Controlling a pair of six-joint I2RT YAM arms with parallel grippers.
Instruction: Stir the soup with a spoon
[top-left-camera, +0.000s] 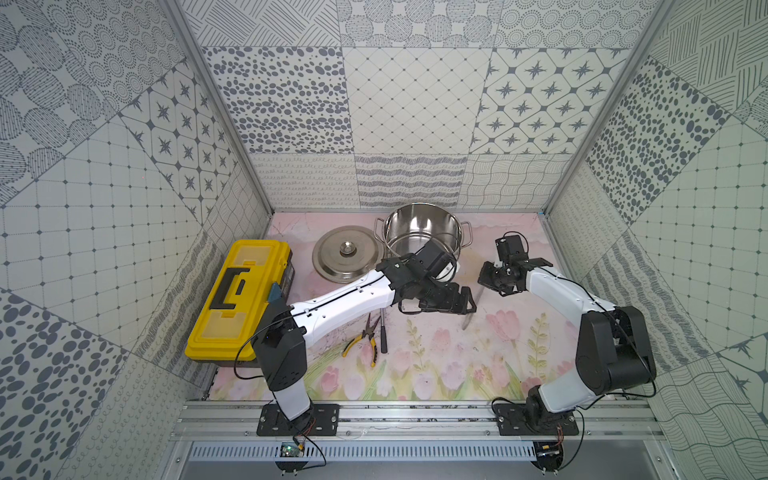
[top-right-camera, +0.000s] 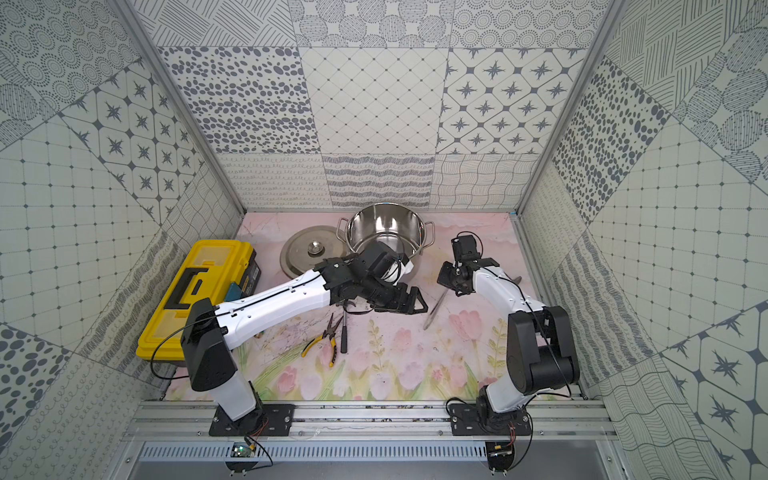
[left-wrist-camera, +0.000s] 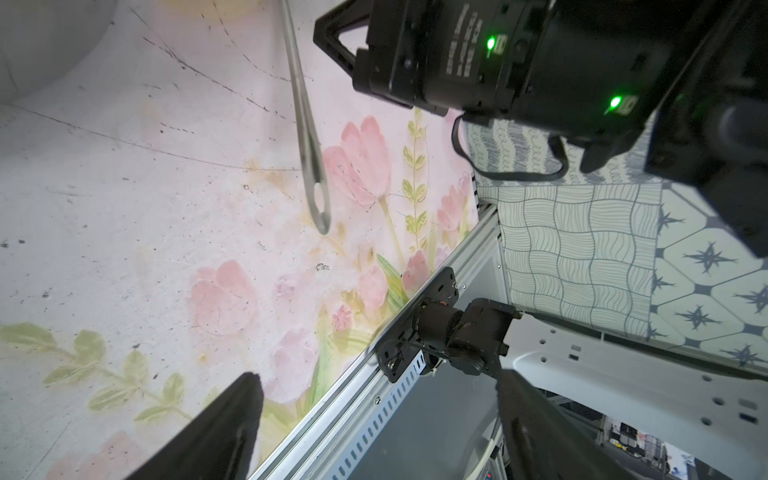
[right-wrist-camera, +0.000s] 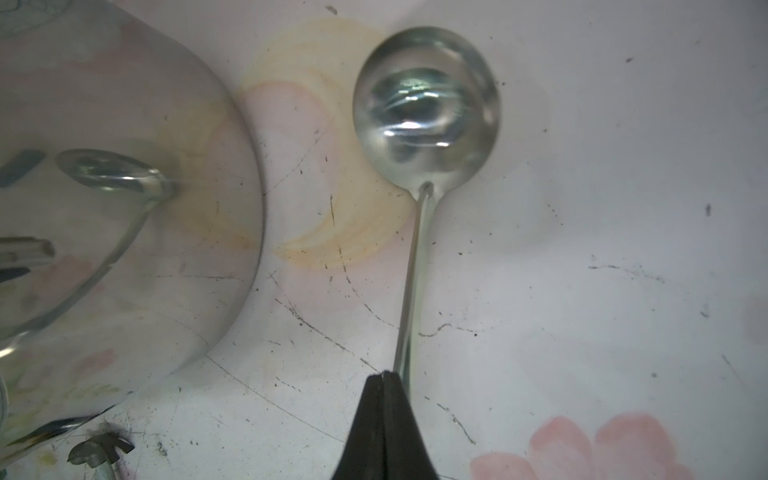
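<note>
The steel pot (top-left-camera: 424, 216) stands open at the back, its front hidden by my left arm. A ladle-like spoon shows its round bowl (right-wrist-camera: 426, 104) pointing away from my right gripper. That gripper is shut, with the spoon's thin handle (right-wrist-camera: 408, 320) running in beside its fingertips; whether it is pinched there I cannot tell. The free end of the handle (left-wrist-camera: 308, 144) slants toward the table front. My left gripper (top-left-camera: 470, 301) has its fingers (left-wrist-camera: 220, 432) well apart and empty, close to the left of that handle.
Left of the pot lies its lid (top-left-camera: 340, 254). Yellow pliers (top-left-camera: 361, 340) and a hammer (top-left-camera: 383, 337) lie in front of the left arm. A yellow toolbox (top-left-camera: 240, 296) stands at the left edge. The front right of the table is clear.
</note>
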